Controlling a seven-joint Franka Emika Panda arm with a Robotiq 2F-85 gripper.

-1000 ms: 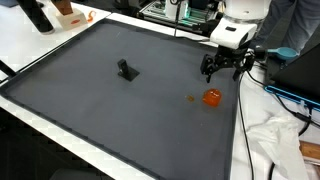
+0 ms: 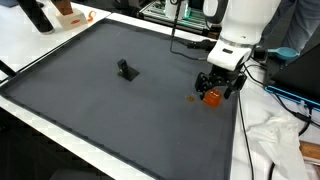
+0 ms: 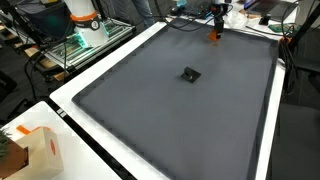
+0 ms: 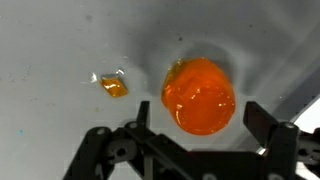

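An orange round object (image 4: 199, 96) stands on the grey mat, seen from above in the wrist view. My gripper is open over it, with one finger on either side and the orange object showing between the fingertips. In exterior view 1 the same orange object (image 2: 211, 97) sits near the mat's right edge, partly hidden by the gripper. A small shiny orange-gold piece (image 4: 114, 85) lies on the mat to the left of it. Whether the fingers touch the orange object cannot be told.
A small black object (image 2: 127, 70) stands farther back on the mat (image 2: 120, 110). White crumpled cloth or plastic (image 2: 275, 140) and cables lie beyond the mat's right edge. Most of the mat is bare.
My gripper has come down and toward the front of exterior view 1, from above and behind the orange object to right around it. The orange object has stayed in place.
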